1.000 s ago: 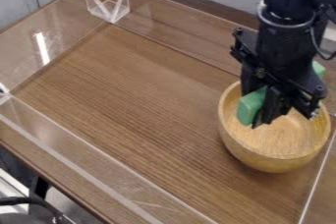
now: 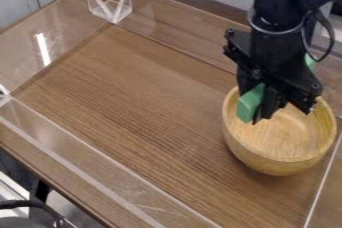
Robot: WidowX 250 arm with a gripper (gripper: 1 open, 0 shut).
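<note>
My gripper (image 2: 262, 90) points down over the right part of the table, shut on a green object (image 2: 251, 102) that hangs at the rim of a tan bowl (image 2: 294, 137). The black gripper housing hides part of the bowl's back, and whether the object touches the bowl is unclear.
A clear V-shaped plastic piece (image 2: 110, 2) stands at the back left. The left and middle of the wooden table (image 2: 120, 92) are clear. A small green patch shows behind the gripper at the right edge. Black cables lie at the lower left.
My gripper has shifted a little left and up with the green object, toward the bowl's back-left rim.
</note>
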